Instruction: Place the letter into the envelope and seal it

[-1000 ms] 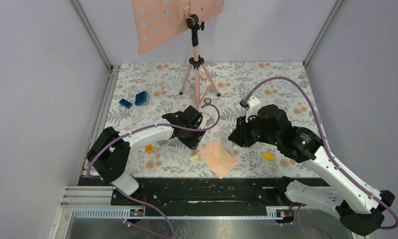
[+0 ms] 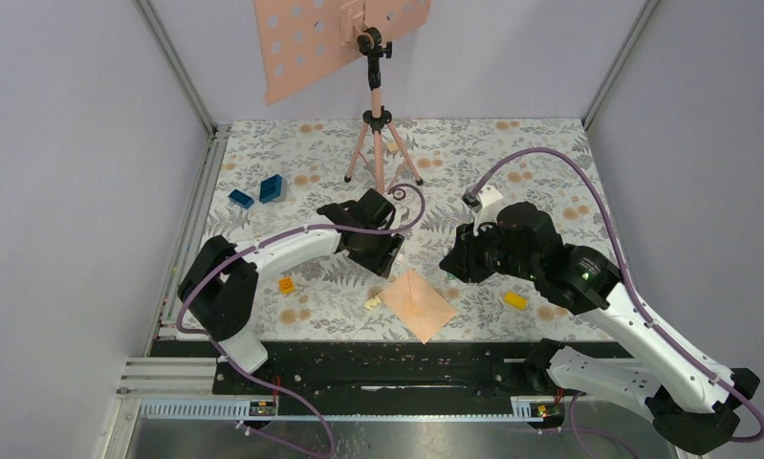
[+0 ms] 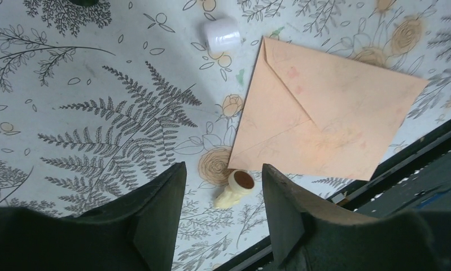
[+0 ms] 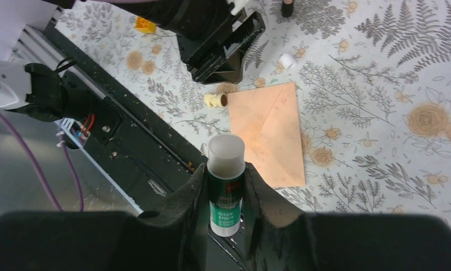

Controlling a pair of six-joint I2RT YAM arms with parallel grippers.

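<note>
The peach envelope lies near the table's front edge, its flap seam visible. Above it, left of centre, my left gripper is open, nothing held between its fingers. A small white cylindrical cap lies beside the envelope, and a cream figurine-like piece touches or nearly touches its corner. My right gripper is shut on an upright glue stick with a green label, held right of the envelope. I cannot make out a separate letter.
A pink tripod with a board stands at the back. Blue containers lie at the left, an orange block left front, a yellow block right front. The middle right surface is mostly clear.
My left arm has shifted, now slightly further back than about a second ago. My right arm is almost unchanged.
</note>
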